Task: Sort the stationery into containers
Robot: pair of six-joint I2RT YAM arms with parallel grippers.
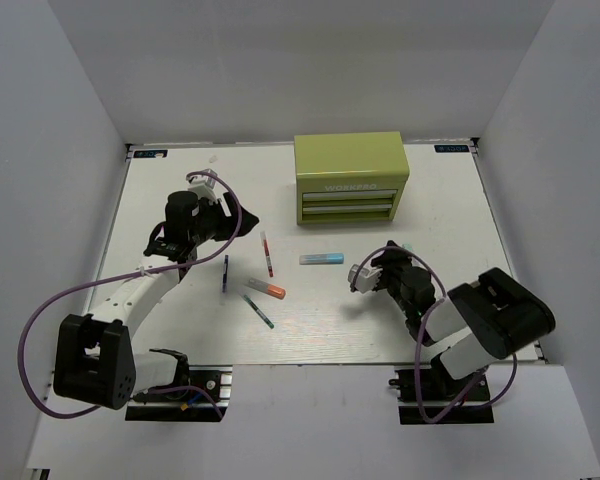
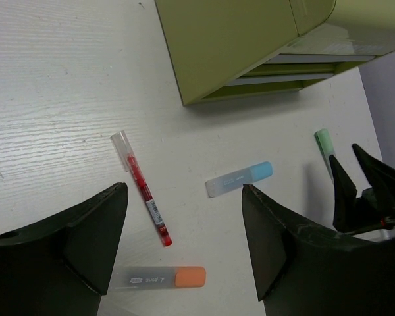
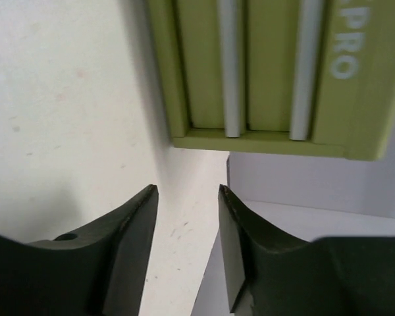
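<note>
On the table lie a red pen (image 2: 145, 191), a blue-capped tube (image 1: 322, 259), an orange-capped tube (image 1: 266, 288), a dark blue pen (image 1: 225, 273) and a dark green pen (image 1: 259, 311). A light green item (image 2: 324, 142) lies by the right gripper, partly hidden in the left wrist view. The olive cabinet (image 1: 350, 158) has shelf slots facing front. My left gripper is open above the table, left of the cabinet, nothing between its fingers. Fingers apart and empty, my right gripper hovers in front of the cabinet's right side.
The cabinet takes up the back middle of the table. Bare white tabletop (image 1: 320, 335) shows at the front centre, and there is open space at the back left. Grey walls (image 1: 60, 150) stand around the table.
</note>
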